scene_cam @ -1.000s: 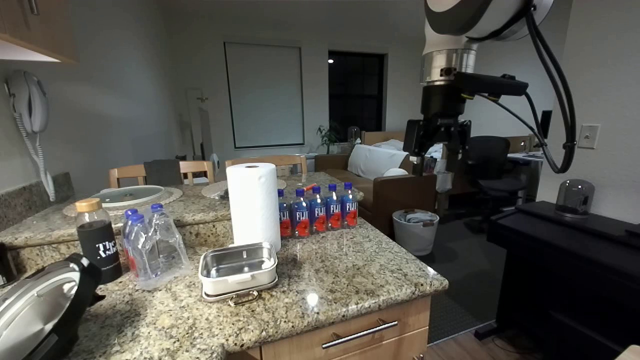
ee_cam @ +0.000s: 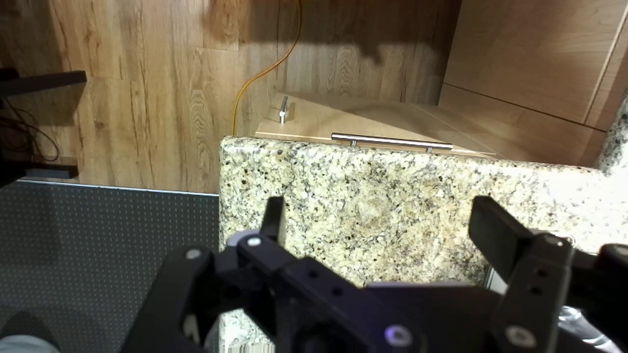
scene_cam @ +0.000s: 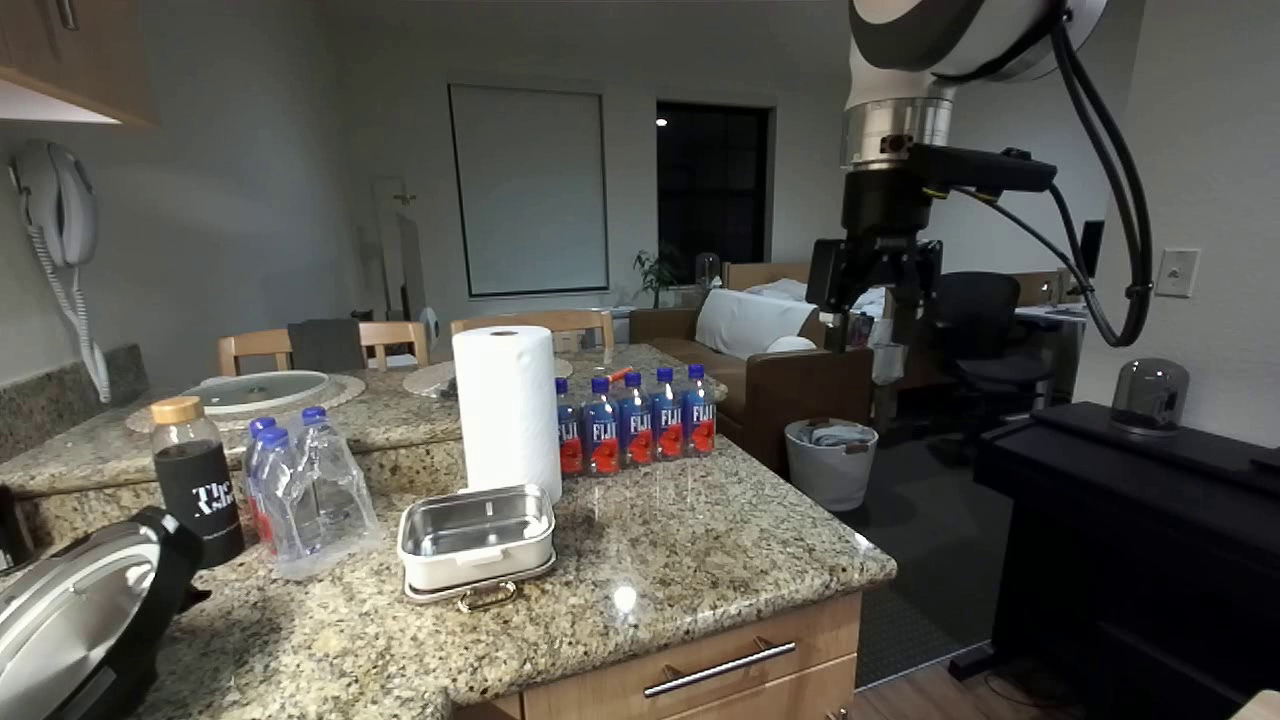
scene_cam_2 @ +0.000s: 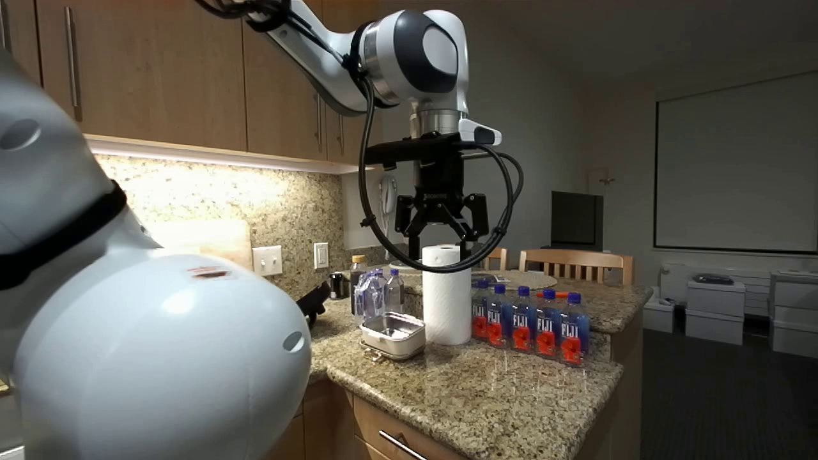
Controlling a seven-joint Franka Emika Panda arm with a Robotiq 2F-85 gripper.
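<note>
My gripper hangs high over the granite counter (ee_cam: 377, 217), pointing down. Its two fingers stand wide apart and only bare stone shows between them in the wrist view. Several Fiji water bottles (scene_cam: 636, 420) with blue caps stand upright in a row beside a white paper towel roll (scene_cam: 510, 414). In front of the roll sits a white rectangular metal container (scene_cam: 476, 556), its top uncovered and its inside apparently bare. Exterior view 2 shows the gripper's fingertips about level with the top of the roll and higher than the container, touching neither.
Wrapped clear bottles (scene_cam: 300, 492) and a dark bottle with a wooden-looking cap (scene_cam: 198, 486) stand at the left. A black and silver appliance (scene_cam: 90, 618) is at the near left corner. The counter's right front part is clear, ending above a drawer handle (scene_cam: 720, 668).
</note>
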